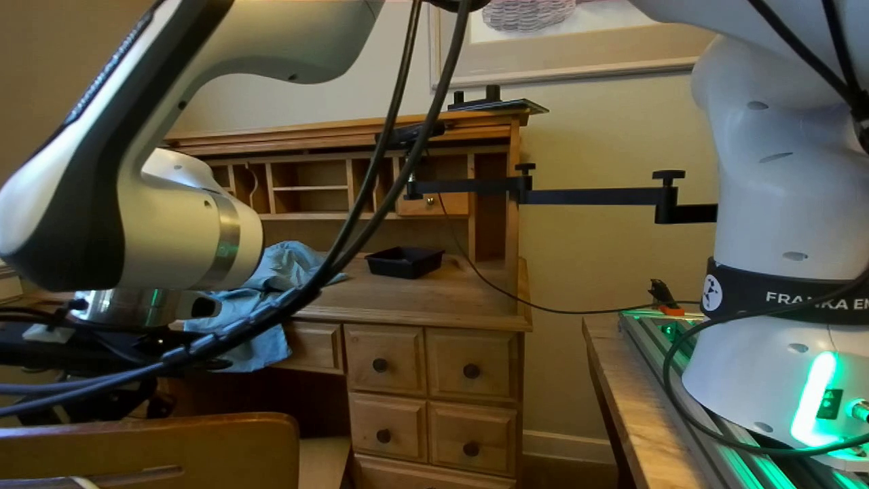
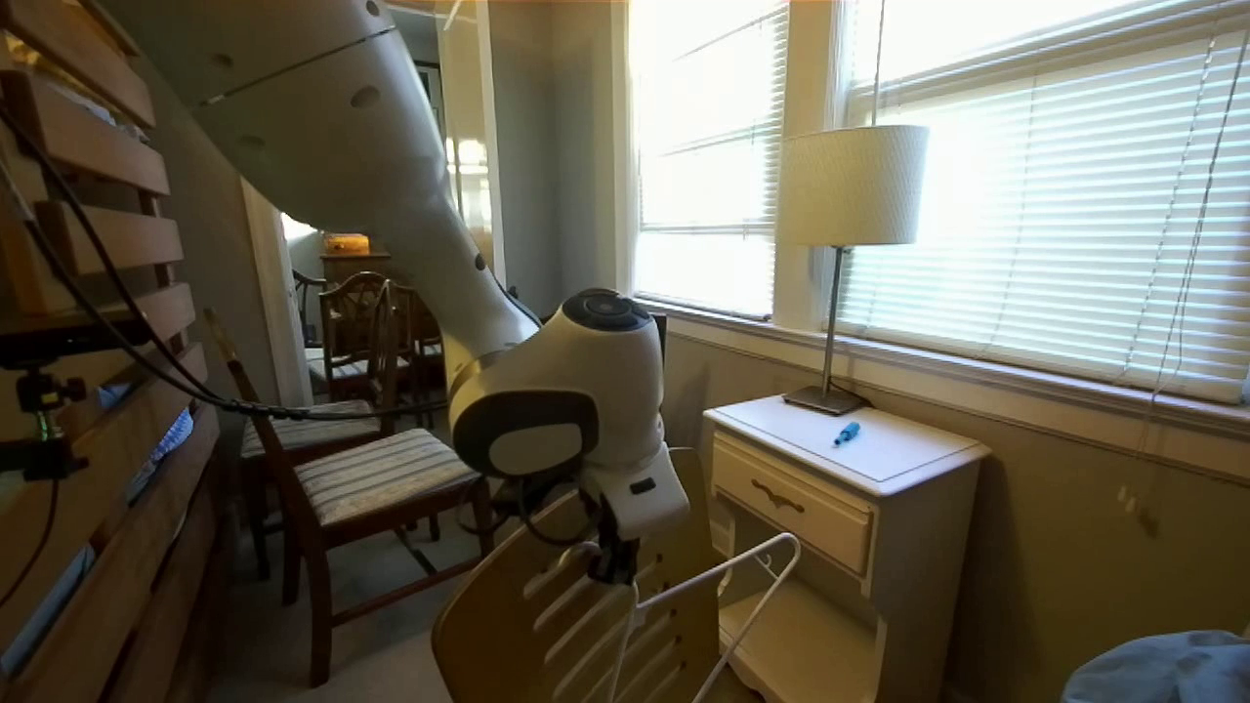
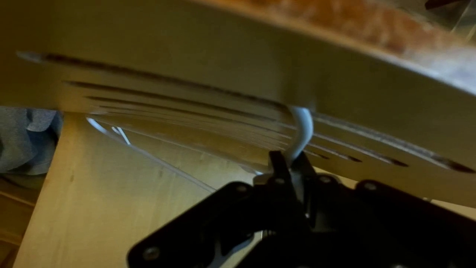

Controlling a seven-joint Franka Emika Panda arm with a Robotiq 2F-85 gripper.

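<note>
A white hanger hangs from my gripper beside the wooden chair's slotted back. In the wrist view, the gripper is shut on the hanger near its curved hook. The hook's tip overlaps the slotted chair back; whether it touches the wood or enters a slot, I cannot tell. One long rod of the hanger shows above the pale chair seat. In exterior view 1 the fingertips are hidden behind the chair back.
Blue cloth and a black tray lie on the wooden desk. A white nightstand bears a lamp and a blue marker. A striped-seat chair stands beyond the arm. Cables hang along the arm.
</note>
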